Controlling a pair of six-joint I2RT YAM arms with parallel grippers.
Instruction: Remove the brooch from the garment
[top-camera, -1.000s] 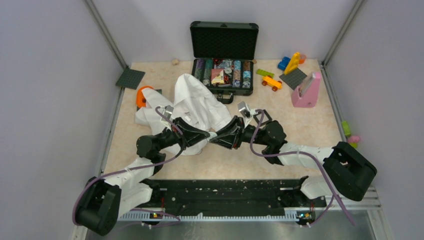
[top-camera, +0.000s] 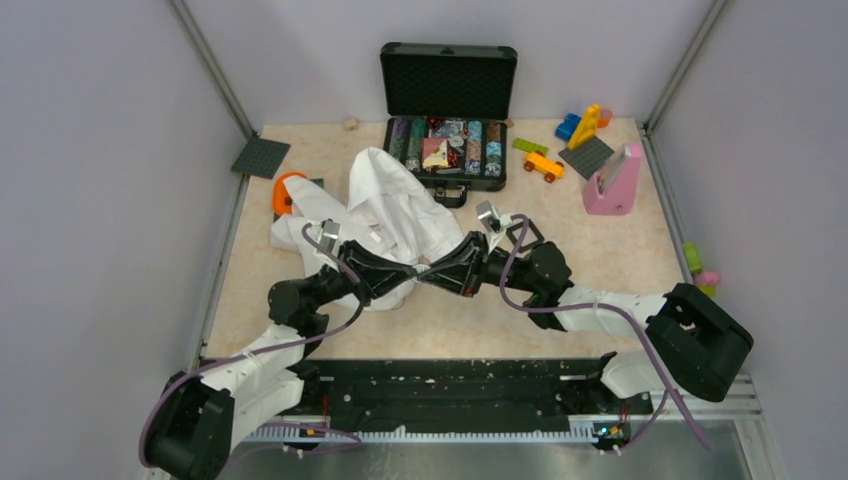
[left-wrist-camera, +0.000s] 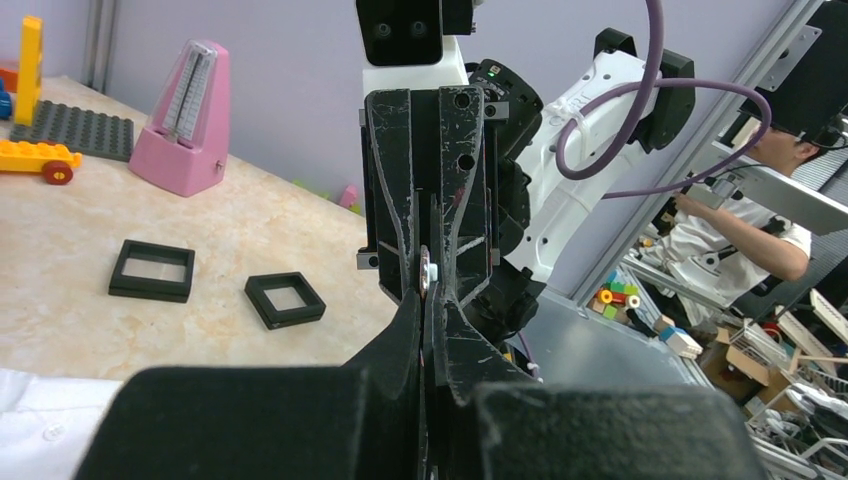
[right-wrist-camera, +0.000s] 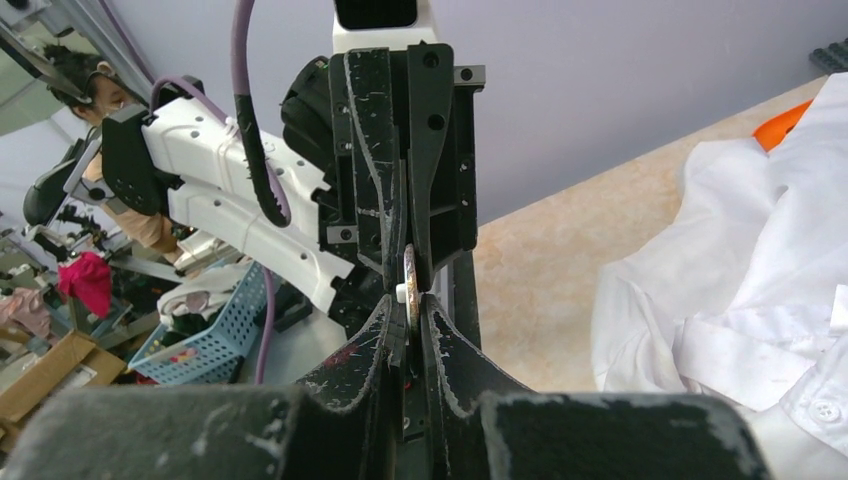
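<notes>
Both grippers meet tip to tip above the front middle of the table. Between the tips is the brooch, a thin shiny disc seen edge-on with a small white knob, in the left wrist view (left-wrist-camera: 425, 272) and the right wrist view (right-wrist-camera: 410, 272). My right gripper (top-camera: 432, 274) is shut on it. My left gripper (top-camera: 410, 270) is shut at the brooch's other side; whether its fingers pinch part of it cannot be made out. The white garment (top-camera: 385, 200) lies crumpled on the table behind and left, with no cloth visible at the tips.
An open black case (top-camera: 447, 150) of chips stands at the back. Two small black frames (left-wrist-camera: 152, 270) lie on the right half of the table, with a pink metronome (top-camera: 614, 182) and toy bricks farther back. The front right of the table is bare.
My left arm has shifted slightly left and toward the front, its wrist tilting a little. The right arm and the garment look unmoved.
</notes>
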